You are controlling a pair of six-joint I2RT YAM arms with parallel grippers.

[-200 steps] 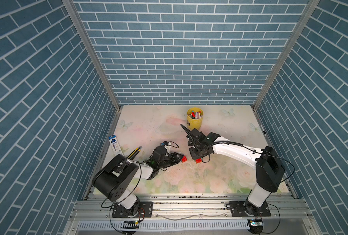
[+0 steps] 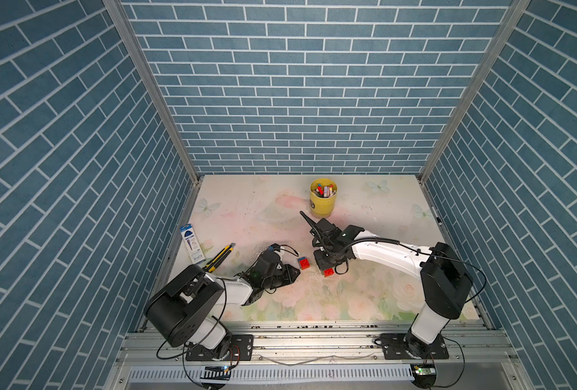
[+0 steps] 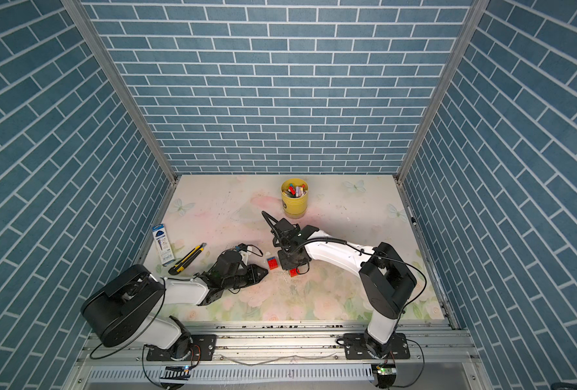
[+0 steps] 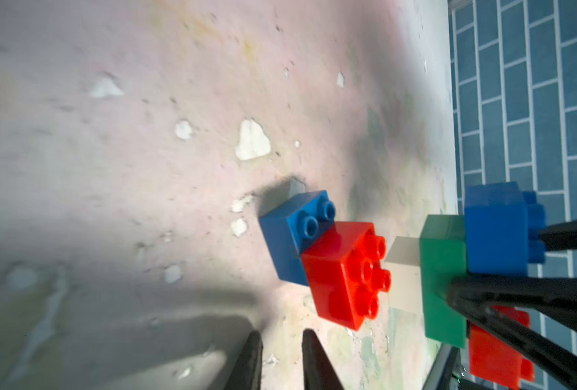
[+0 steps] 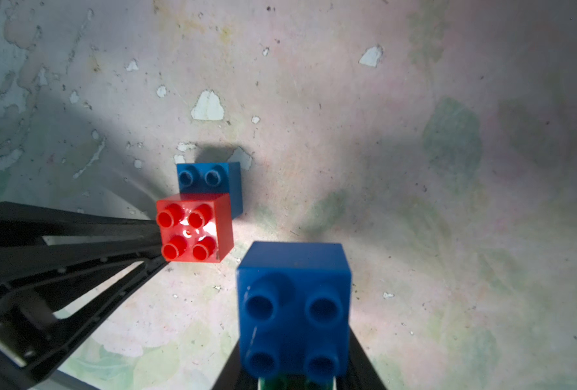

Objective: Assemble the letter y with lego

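Observation:
A red brick (image 5: 194, 227) sits on top of a blue brick (image 5: 210, 175) on the table, between the grippers. Left of them is my left gripper, its fingertips apart, with no brick visible between them; its grip state is unclear. My right gripper holds a stack with blue (image 4: 496, 227), green (image 4: 443, 279), white (image 4: 402, 273) and red (image 4: 496, 344) bricks, just right of and near the pair on the table.
A yellow bucket (image 2: 322, 204) of bricks stands at the back. A yellow-black cutter (image 2: 218, 258) and a white-blue packet (image 2: 192, 243) lie at the left. The table is clear at the back sides.
My left gripper has moved left and toward the front, away from the bricks on the table. The right arm has shifted slightly toward the front.

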